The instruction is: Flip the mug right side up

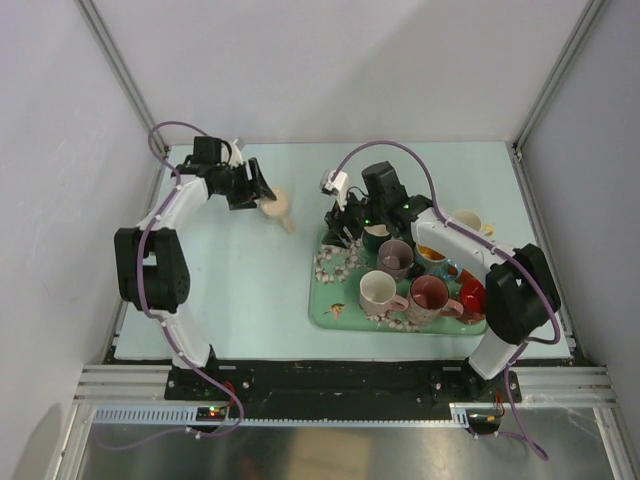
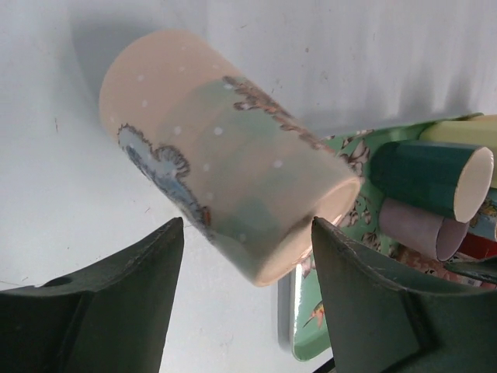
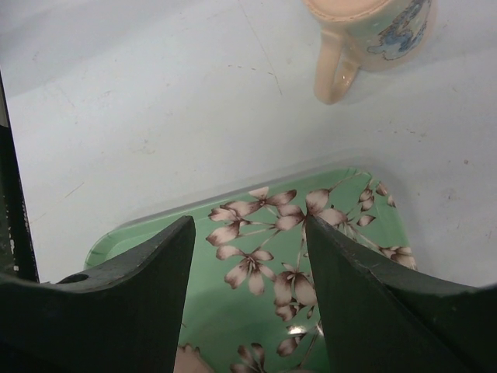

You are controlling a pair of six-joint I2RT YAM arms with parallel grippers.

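The cream mug (image 1: 275, 203) with a blue and brown decoration stands alone on the white table, its handle pointing toward the front right. It fills much of the left wrist view (image 2: 217, 155); the right wrist view shows its handle side (image 3: 373, 35). My left gripper (image 1: 250, 185) hangs just behind and left of it, open, with nothing between its fingers. My right gripper (image 1: 340, 225) is open over the back-left corner of the green tray, empty, apart from the mug.
The green floral tray (image 1: 335, 315) on the right holds several mugs in white, pink, red, dark green and other colours. The left half of the table is clear around the cream mug.
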